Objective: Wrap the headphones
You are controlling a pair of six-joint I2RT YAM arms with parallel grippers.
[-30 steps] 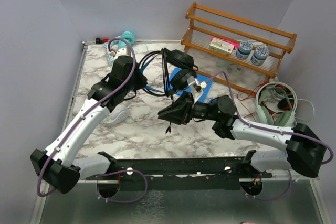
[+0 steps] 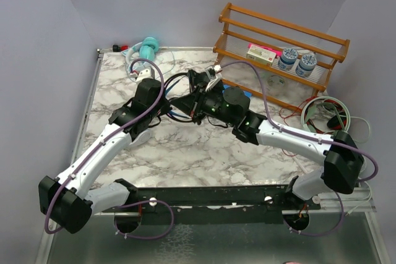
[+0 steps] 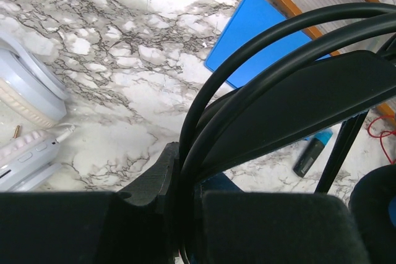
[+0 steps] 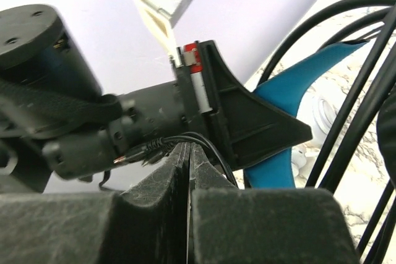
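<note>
My left gripper is shut on the band of a black headset with blue lining, its cable looped round it in several turns. The headset hangs above the table centre between both grippers. My right gripper is beside the left one, its fingertips close together at a thin black cable with a coiled sleeve; whether it grips that is unclear. In the top view the arms largely hide the headset.
White headphones lie on the marble table. A blue pad, a dark marker, a wooden rack with tubs, and coiled cables are toward the right. The front of the table is clear.
My right gripper has moved back and left from the front toward my left gripper and the headset's cable. The left arm has shifted slightly, still holding the headset.
</note>
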